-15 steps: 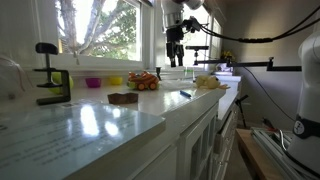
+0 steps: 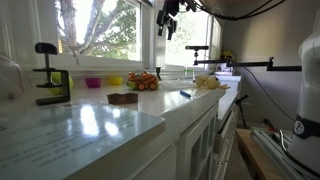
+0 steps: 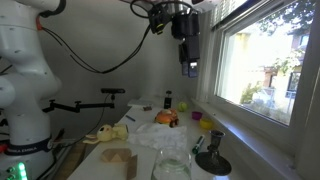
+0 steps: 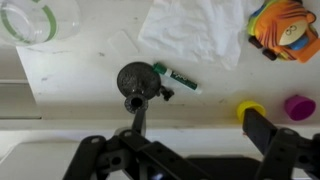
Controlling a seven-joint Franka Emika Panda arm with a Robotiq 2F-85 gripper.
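High above the counter hangs my gripper, its two fingers spread apart and nothing visible between them in the wrist view. Exterior view 2 has the gripper [image 3: 188, 66] in front of the window side. Below it lie a green marker [image 4: 182, 80] and a dark stand with a round base [image 4: 138, 80]. A white cloth [image 4: 195, 30] is spread nearby, with an orange toy [image 4: 287, 28] at its far side. A yellow cup [image 4: 250, 108] and a purple cup [image 4: 298, 107] stand close to the window-side edge.
A clear container [image 3: 173, 165] is near the front in exterior view 2. A yellow plush toy [image 3: 106, 133] lies to the left. The window [image 3: 262, 60] borders the counter on the right. A black clamp-like stand [image 2: 50, 75] is at the left in exterior view 1.
The gripper and arm have risen noticeably, with the gripper now near the top of exterior view 1. The objects on the counter look unmoved.
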